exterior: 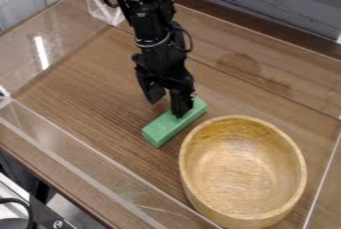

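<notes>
The black robot arm reaches down from the top centre, its gripper [168,102] open and low over the upper end of a green block [168,125] that lies diagonally on the wooden table. Whether the fingertips touch the block cannot be told.
A large yellow bowl [242,173] sits at the lower right, close beside the block. A clear object [104,4] stands at the top left edge. The left and upper right of the wooden table are clear. Dark cables lie at the lower left.
</notes>
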